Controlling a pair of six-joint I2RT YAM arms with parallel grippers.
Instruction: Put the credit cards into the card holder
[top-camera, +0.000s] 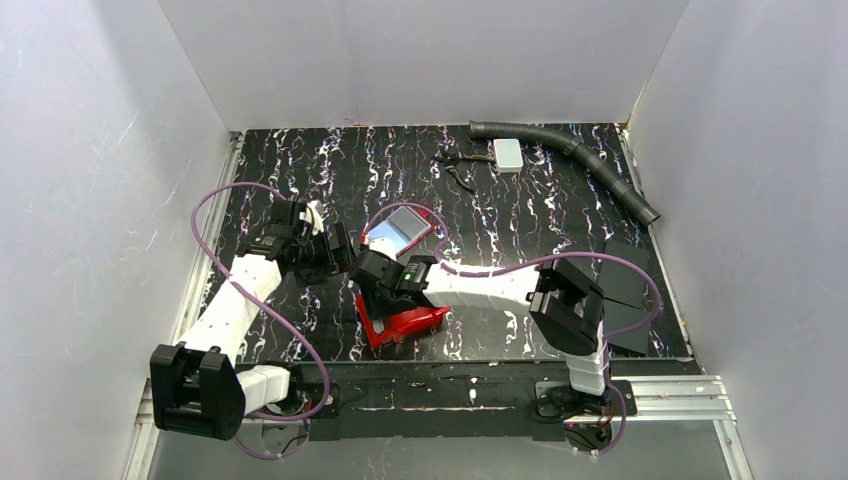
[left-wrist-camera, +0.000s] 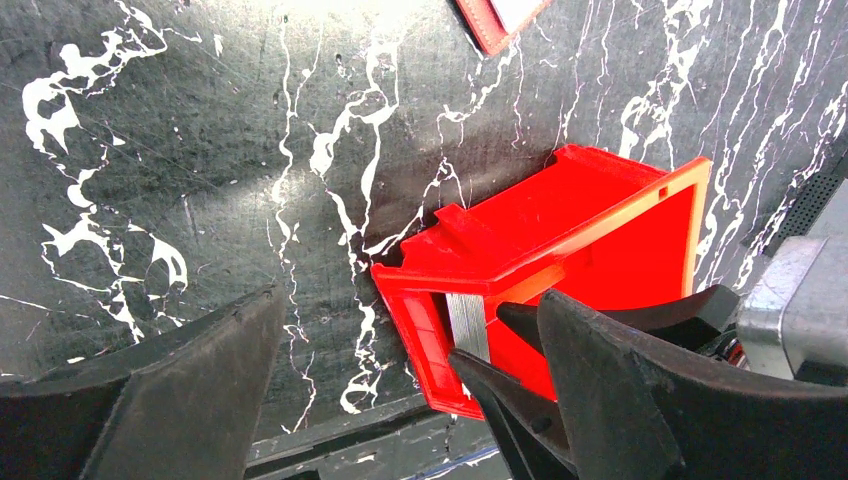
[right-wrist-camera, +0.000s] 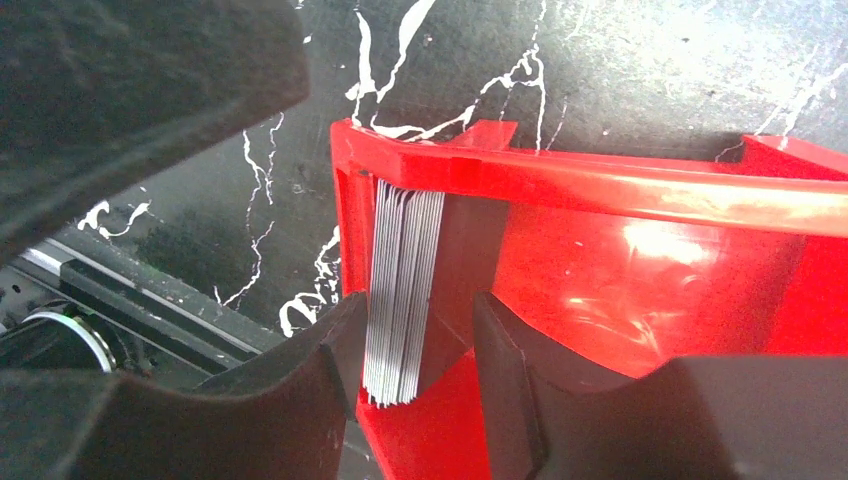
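A red plastic box (right-wrist-camera: 640, 270) lies near the front edge, a stack of thin grey cards (right-wrist-camera: 403, 290) upright in its narrow end. My right gripper is over the box, its two fingers part open either side of the stack's lower part; whether they touch it I cannot tell. The red card holder (left-wrist-camera: 485, 25), with a pale panel inside, lies behind the box. My left gripper (top-camera: 340, 255) hangs left of the box, open, with empty fingers (left-wrist-camera: 160, 390) in the left wrist view.
Pliers (top-camera: 455, 160), a white case (top-camera: 507, 155) and a dark hose (top-camera: 560, 140) lie at the back. Dark panels (top-camera: 620, 295) lie at the right. The back left of the table is clear.
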